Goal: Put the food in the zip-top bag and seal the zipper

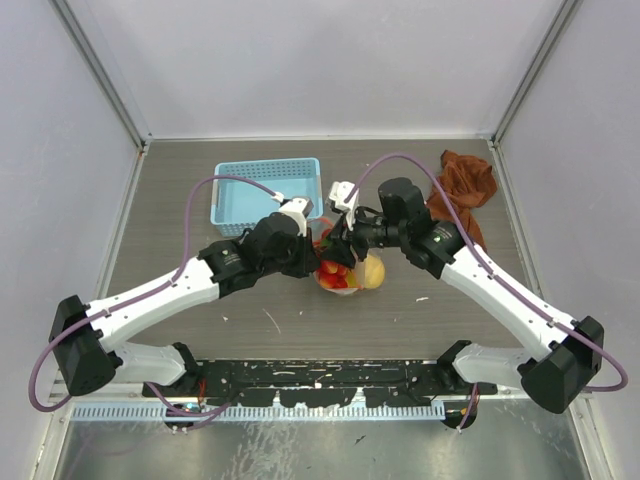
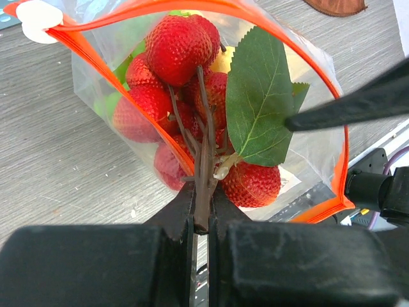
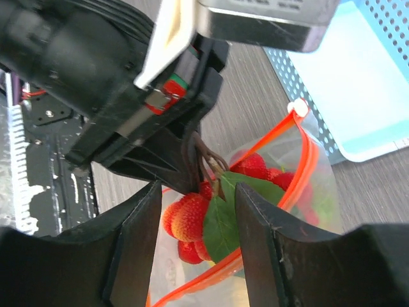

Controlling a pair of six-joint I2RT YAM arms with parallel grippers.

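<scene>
A clear zip bag (image 3: 326, 204) with an orange zipper rim (image 3: 305, 167) stands open at the middle of the table. Inside lie several red strawberries (image 2: 176, 51) and a yellow fruit (image 1: 373, 272). Brown stems (image 2: 202, 153) rise to my left gripper, which is shut on them; whether it also pinches the orange rim beside them I cannot tell. A green leaf (image 2: 259, 96) on the bunch leans toward the bag's mouth. Over that mouth, my right gripper is open, the leaf (image 3: 220, 227) showing beyond and between its fingers.
Behind the bag to the left is a light blue basket (image 1: 216, 205), empty as far as shows. A brown cloth (image 1: 465, 190) lies at the back right. Bare tabletop (image 1: 420, 320) extends in front and to the right. Both arms are close together over the bag.
</scene>
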